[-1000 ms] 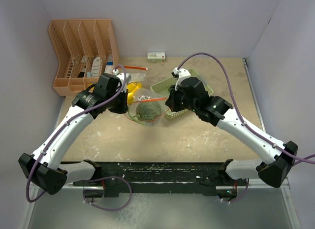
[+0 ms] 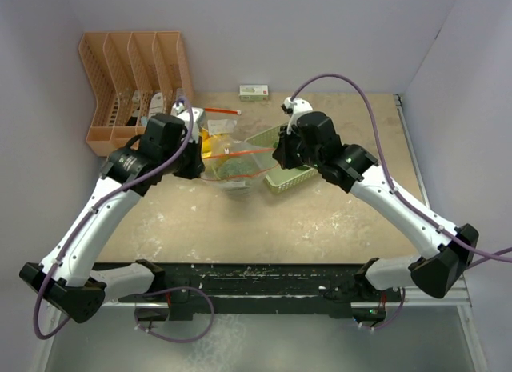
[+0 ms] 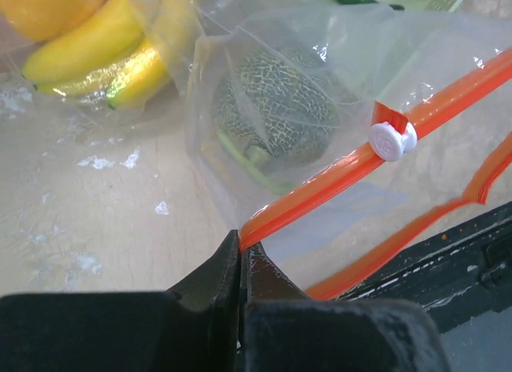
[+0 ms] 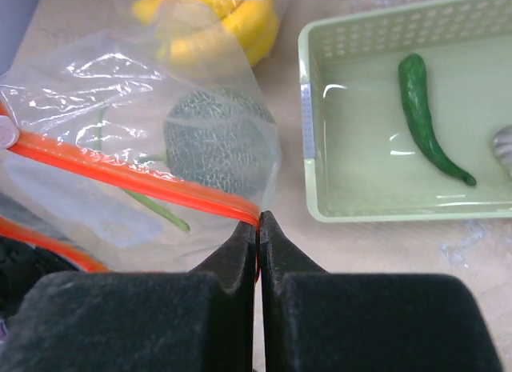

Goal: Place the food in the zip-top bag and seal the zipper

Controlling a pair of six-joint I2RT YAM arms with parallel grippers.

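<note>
A clear bag (image 2: 237, 169) with an orange zipper edge is stretched between my two grippers. My left gripper is shut on one end of the orange edge, and my right gripper pinches the other end. A netted green melon (image 3: 276, 104) lies inside the bag, with a thin green stalk (image 4: 156, 209) beside it. The white slider (image 3: 392, 140) sits on the upper orange strip; the lower strip (image 3: 400, 242) hangs apart from it, so the mouth gapes. Behind it, another clear bag holds bananas (image 3: 100, 48) and an orange fruit (image 3: 54, 8).
To the right stands a pale green basket (image 4: 314, 180) with a green pepper (image 4: 428, 120) and a silvery item (image 4: 504, 146) in it. A tan divided rack (image 2: 104, 136) fills the back left. A small box (image 2: 254, 93) stands at the back. The front of the table is clear.
About a second ago the grippers were closer together and the bag's mouth hung wide; now they are farther apart and the orange edge is stretched. Both grippers kept hold of it.
</note>
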